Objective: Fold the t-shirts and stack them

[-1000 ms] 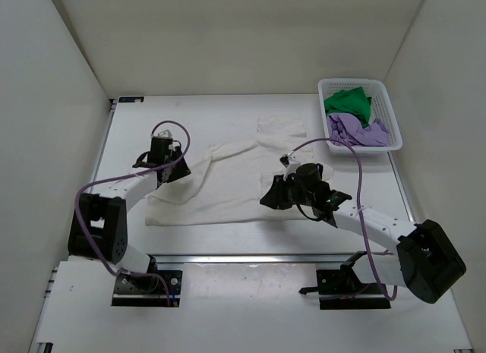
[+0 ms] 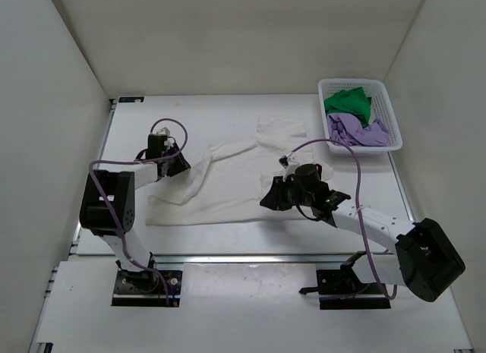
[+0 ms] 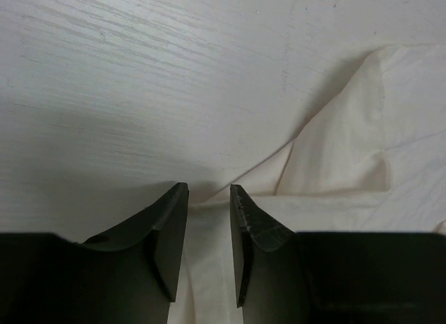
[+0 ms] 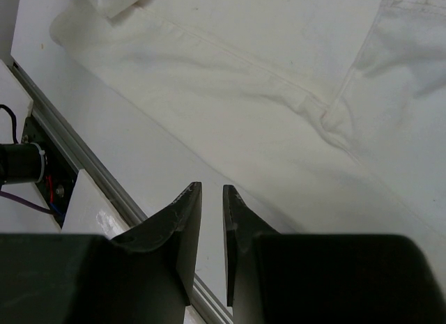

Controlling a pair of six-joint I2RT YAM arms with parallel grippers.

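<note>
A white t-shirt (image 2: 228,187) lies spread on the white table, loosely creased, its left part bunched near my left gripper (image 2: 184,165). In the left wrist view, an edge of the white cloth (image 3: 334,146) runs across the gap between the fingers, which stand apart; I see no pinch on it. Over the front right part of the shirt hovers my right gripper (image 2: 267,203). Its fingers (image 4: 182,226) are a narrow gap apart in the right wrist view, with bare tabletop showing between them and the shirt (image 4: 209,94) beyond.
A white basket (image 2: 394,125) at the back right holds a green cloth (image 2: 349,102) and a purple cloth (image 2: 355,133). The back left of the table (image 2: 205,114) is free. A metal rail (image 2: 228,258) runs along the front.
My left arm has swung over at the shirt's left side, its elbow shifting right and away from the front, while its gripper stays near the same spot. My right arm has not moved.
</note>
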